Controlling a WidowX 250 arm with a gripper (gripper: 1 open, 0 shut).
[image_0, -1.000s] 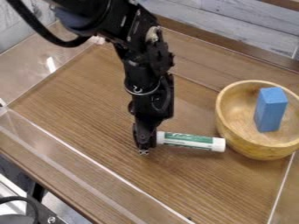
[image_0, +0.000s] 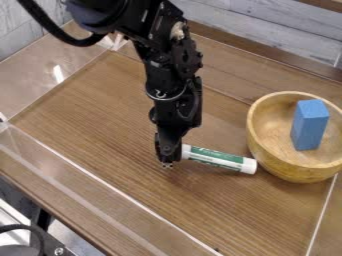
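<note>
My black gripper (image_0: 174, 152) reaches down from the top to the middle of the wooden table, at the left end of a white tube with a green label (image_0: 222, 160). It looks shut on that end, though the fingertips are dark and partly hidden. The tube lies roughly level, pointing right toward a bowl.
A wooden bowl (image_0: 270, 157) at the right holds a blue block (image_0: 309, 125). The table (image_0: 94, 120) is bare to the left. A wall stands at the back, and dark cables show at the lower left.
The gripper and arm have shifted very slightly. The tube's right end sits a little lower in view, and its left end a little higher.
</note>
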